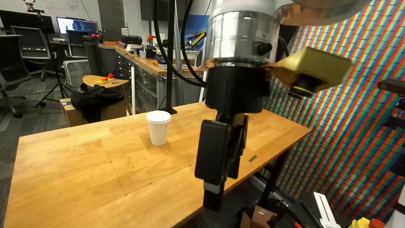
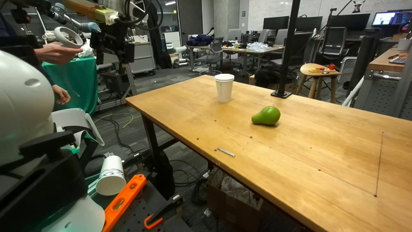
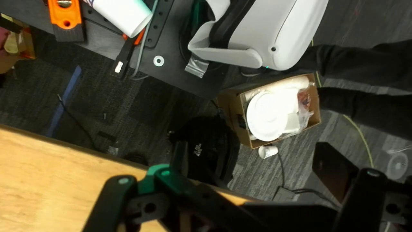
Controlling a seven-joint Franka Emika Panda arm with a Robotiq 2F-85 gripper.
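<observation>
A white lidded paper cup stands upright on the wooden table; exterior view 2 shows the same cup near the far edge. A green pear lies on its side on the tabletop, apart from the cup; in exterior view 1 the arm almost wholly hides it. High up, away from both objects, hangs my gripper. In the wrist view the gripper is open, its fingers wide apart with only floor and clutter far below between them.
The wooden table is mostly bare, with a small metal strip near its edge. A black post rises from the far side. A person's hand is at the left. A box of dishes sits on the floor.
</observation>
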